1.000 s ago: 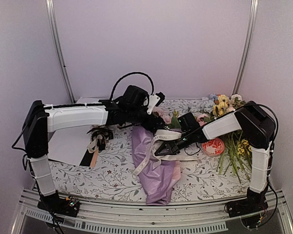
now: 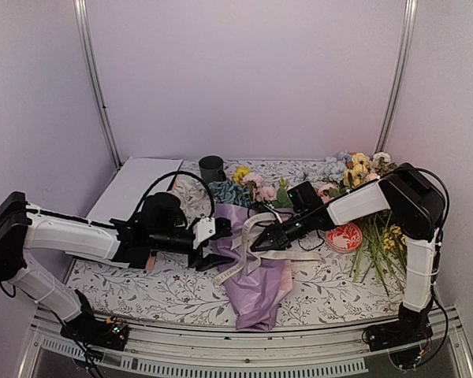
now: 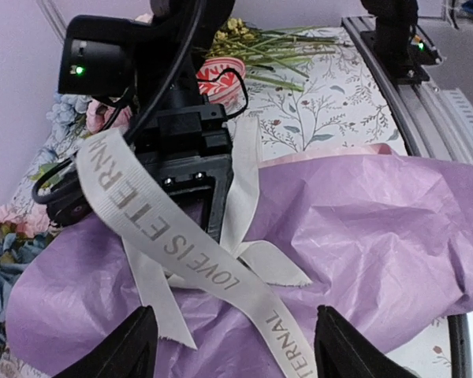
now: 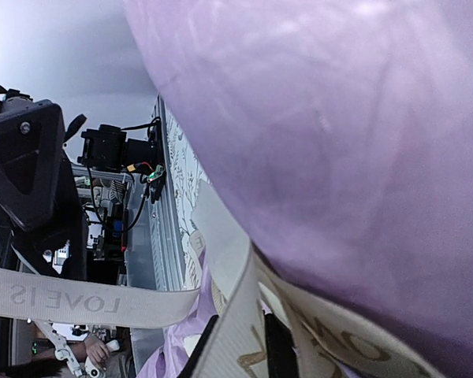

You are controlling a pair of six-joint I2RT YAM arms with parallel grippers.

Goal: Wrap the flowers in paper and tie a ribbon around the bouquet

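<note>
The purple-wrapped bouquet lies front to back at the table's centre, crossed by a cream lettered ribbon with several loops and tails. My right gripper is down in the ribbon at the wrap's middle; in the right wrist view ribbon hides much of its fingers, so I cannot tell its grip. My left gripper hangs open just left of the bouquet; in the left wrist view its fingertips straddle the ribbon's hanging length from above, apart from it as far as shows.
Loose flowers and a red patterned bowl lie at right. A dark cup stands at the back. White and peach sheets lie at left. The table's front is mostly clear.
My left gripper has come down and toward the front, from over the bouquet's back to beside the ribbon. The right arm looks unchanged.
</note>
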